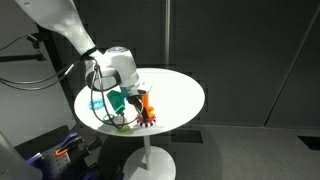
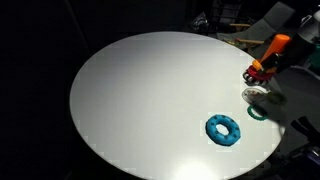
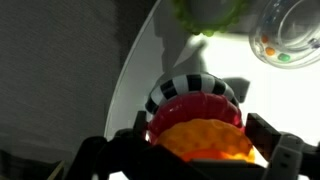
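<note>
An orange and red toy (image 3: 205,130) with a black-and-white checked rim stands near the table's edge. In the wrist view it sits between the fingers of my gripper, which is open, with one dark finger on either side. Exterior view 2 shows the toy's orange upper part (image 2: 269,52) above its red base (image 2: 258,74). The white arm (image 1: 117,70) reaches down beside the toy in exterior view 1. Whether the fingers touch the toy cannot be made out.
Close by lie a clear ring with coloured beads (image 3: 288,32) and a green ring (image 3: 208,12). A blue ring (image 2: 222,130) rests farther along the white table (image 2: 150,100). Much of the tabletop is bare. Dark floor lies beyond its edge.
</note>
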